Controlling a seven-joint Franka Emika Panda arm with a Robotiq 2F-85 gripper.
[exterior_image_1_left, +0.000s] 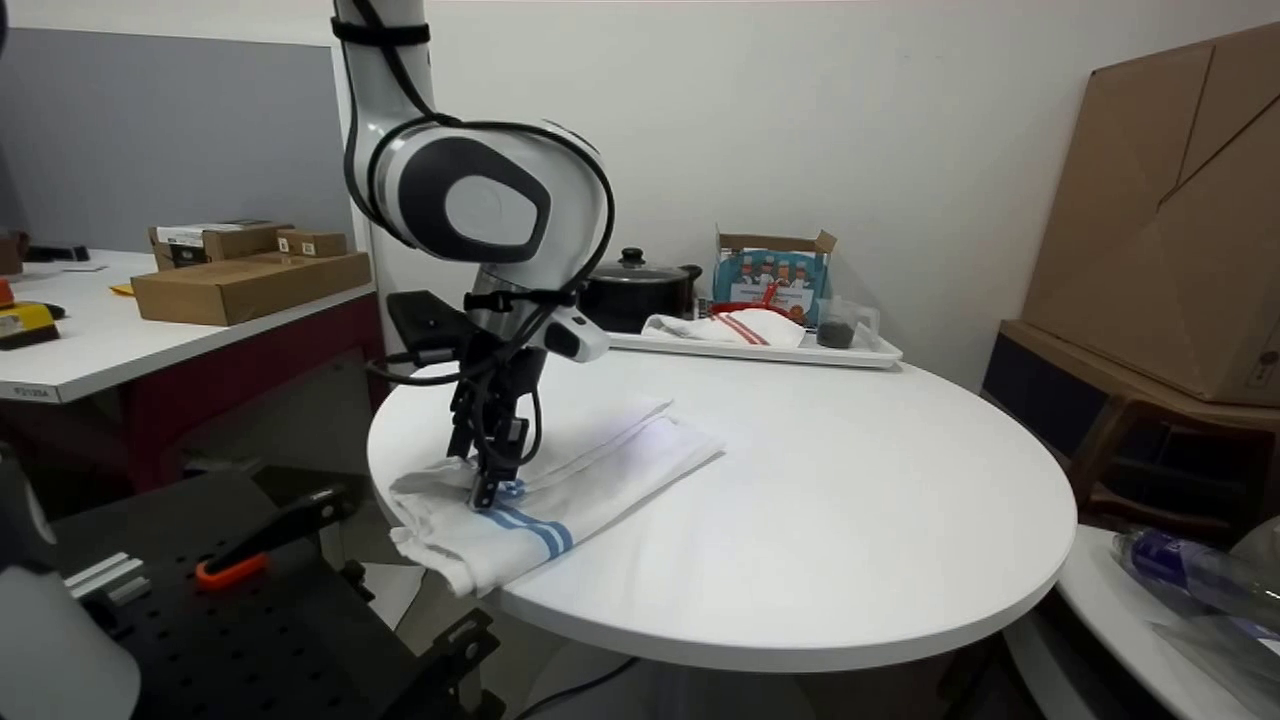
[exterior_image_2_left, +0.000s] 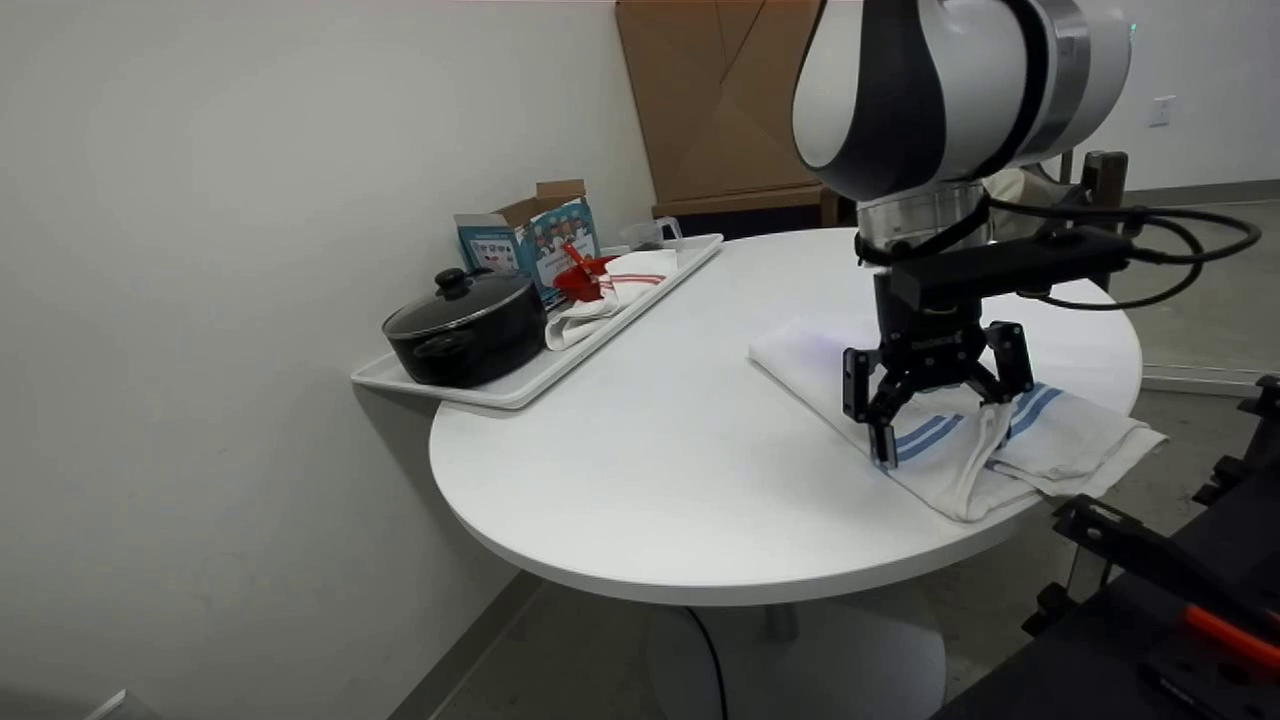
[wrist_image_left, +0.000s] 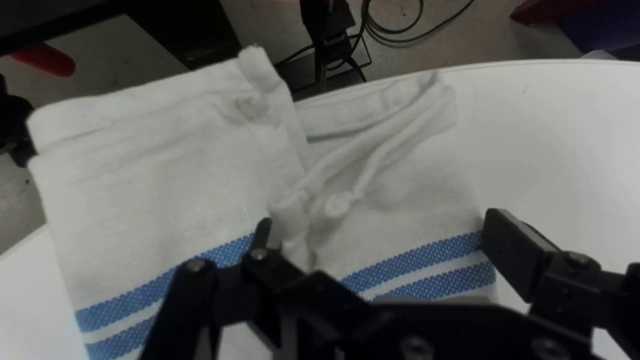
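A white towel with blue stripes lies folded and rumpled on the left side of the round white table, its end sticking out past the edge. My gripper stands open right down at the towel. In the wrist view, its two fingers are wide apart: the left finger rests beside a bunched fold of the towel, and the right finger is at the towel's side border. Blue stripes pass between them. Whether the fingertips press on the cloth cannot be told.
At the back, a white tray carries a black lidded pot, a box, a red-striped towel and a clear cup. The middle and right of the round table are bare.
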